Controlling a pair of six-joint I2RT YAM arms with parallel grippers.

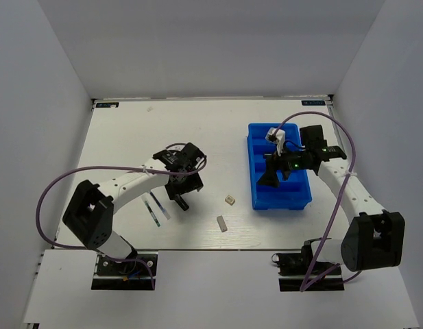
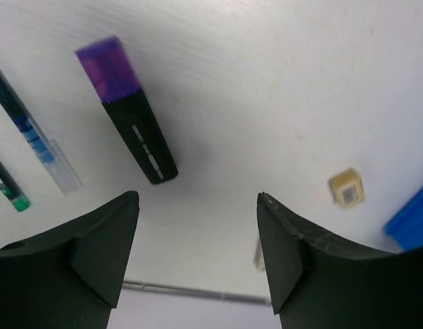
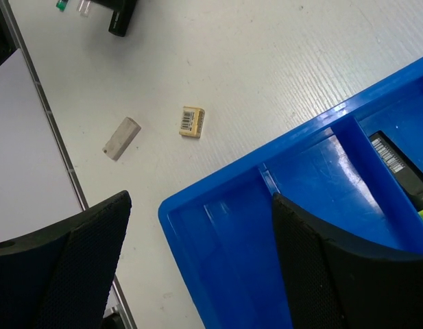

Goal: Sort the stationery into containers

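Note:
My left gripper hangs open over a black marker with purple cap (image 2: 139, 137). A blue pen (image 2: 33, 140) and a green-tipped pen (image 2: 5, 181) lie left of it. A beige eraser (image 3: 192, 121) and a grey block (image 3: 121, 139) lie between the arms. My right gripper is open above the blue compartment tray (image 3: 245, 164), where a dark item (image 3: 400, 171) lies in one compartment, partly with something yellow-green beside it.
The white table (image 1: 122, 123) is clear at the back. The table's front edge (image 3: 65, 151) runs below the loose items.

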